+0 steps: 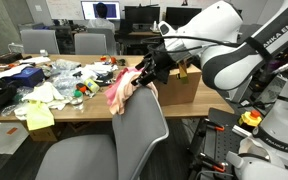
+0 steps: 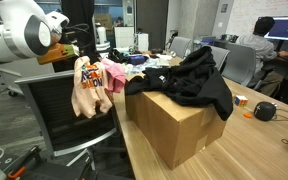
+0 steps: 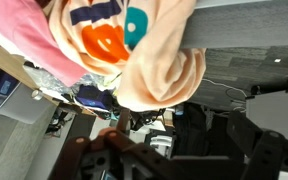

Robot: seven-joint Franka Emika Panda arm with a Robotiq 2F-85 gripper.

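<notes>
A peach cloth with an orange and blue print (image 2: pixel 89 88) is draped over the back of a grey chair (image 1: pixel 141 132). A pink cloth (image 2: pixel 115 74) shows beside it. In the wrist view, the printed cloth (image 3: pixel 156 58) fills the upper middle, with the pink one (image 3: pixel 42 38) at upper left. My gripper is open, its dark fingers (image 3: pixel 269 150) spread wide at the bottom of that view. The cloth's lower fold lies just ahead of the gap, nearer the left finger. From the side, the gripper (image 1: pixel 147 77) is close to the top of the chair back.
A large cardboard box (image 2: pixel 174 125) with black clothing (image 2: pixel 189 82) on it stands on the table beside the chair. Behind, a long table carries scattered clothes and small items (image 1: pixel 54 88). An empty grey seat (image 1: pixel 79 158) lies in front.
</notes>
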